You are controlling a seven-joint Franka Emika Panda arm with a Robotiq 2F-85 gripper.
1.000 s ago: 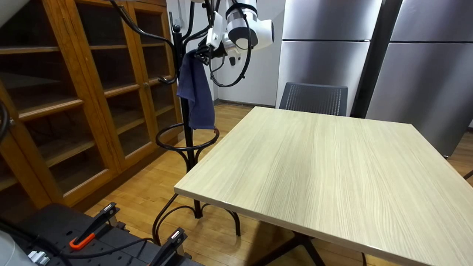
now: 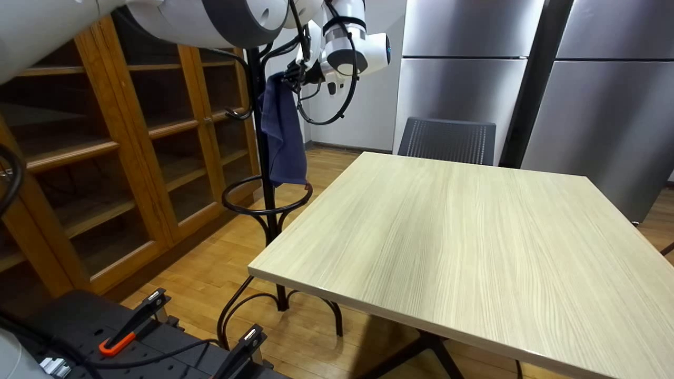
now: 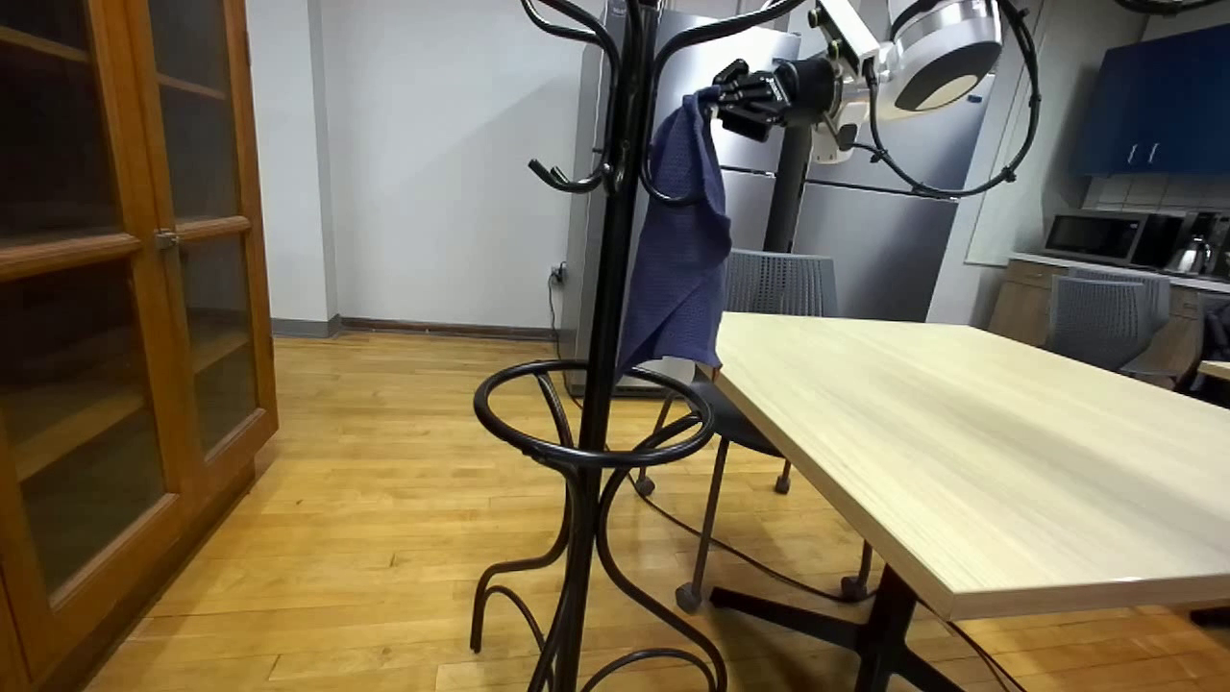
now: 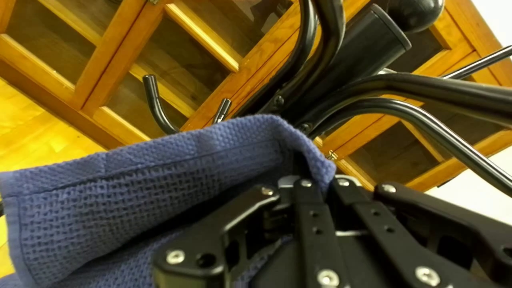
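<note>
A blue textured towel (image 2: 283, 129) hangs down beside the black coat rack (image 2: 268, 165). In the wrist view my gripper is shut on an upper edge of the towel (image 4: 144, 192), whose fold shows at the fingertips. From exterior view 2, the gripper (image 3: 724, 102) reaches in from the right at hook height, with the towel (image 3: 680, 242) draping below it. The rack's post and curved hooks (image 4: 408, 89) lie just beyond the fingertips in the wrist view. Whether the towel touches a hook (image 3: 675, 185) I cannot tell.
A bare wooden table (image 2: 480, 252) stands right of the rack, with a dark chair (image 2: 448, 140) behind it. Glass-door wooden cabinets (image 2: 145, 126) line the left side. The rack's ring (image 3: 594, 456) sits below the towel's lower end. Open floor lies between cabinet and rack.
The arm's large upper link has swung lower into exterior view 1, covering the rack's top. The gripper and towel have shifted slightly rightward, and the towel's left side hangs closer in.
</note>
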